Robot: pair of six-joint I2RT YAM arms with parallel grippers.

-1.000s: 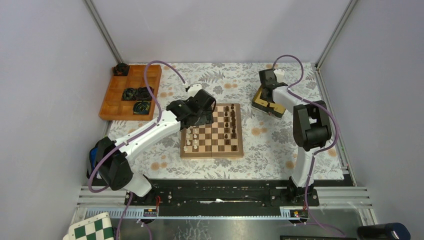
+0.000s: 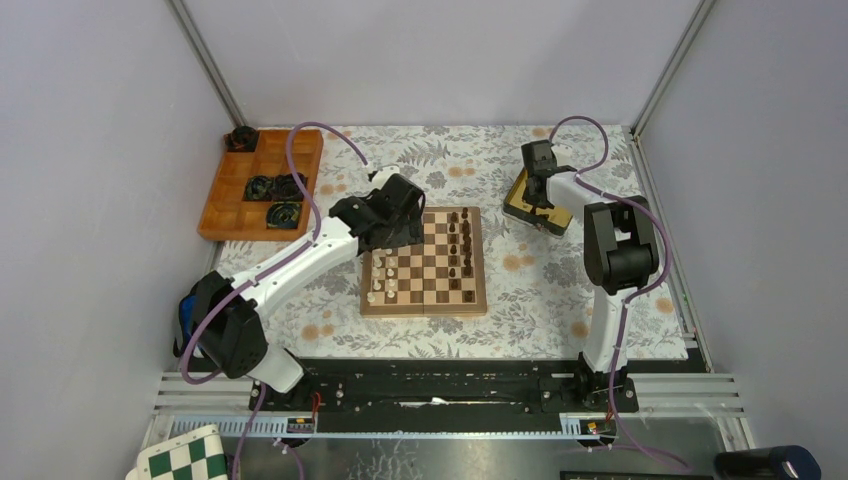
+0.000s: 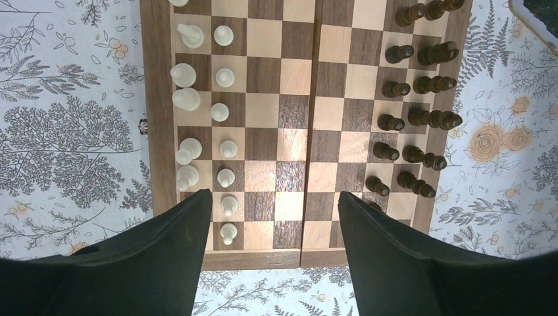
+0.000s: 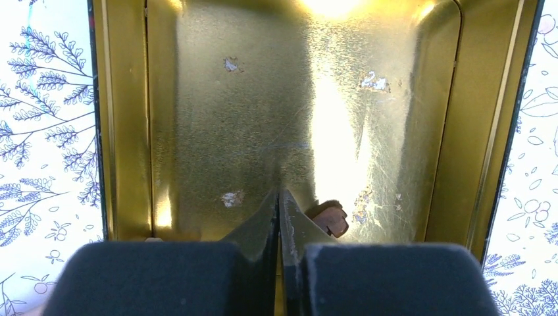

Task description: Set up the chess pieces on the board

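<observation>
The wooden chessboard (image 2: 436,300) holds white pieces (image 3: 186,99) along its left side and dark pieces (image 3: 434,118) along its right. My left gripper hangs open over it, with nothing between its fingers. In the right wrist view my right gripper is shut over a gold tin (image 4: 230,125), empty between its fingertips. A small brown object (image 4: 329,217) lies in the tin just beside those fingertips, and something pale is partly hidden at the tin's lower left.
A wooden compartment tray (image 2: 227,201) with dark items stands at the back left. The cloth-covered table is clear to the right of the board and between tray and tin at the back. A green checked board (image 2: 180,462) lies outside, front left.
My left arm has shifted slightly left over the board, and my right arm has moved slightly within its place over the tin. The pieces look unchanged.
</observation>
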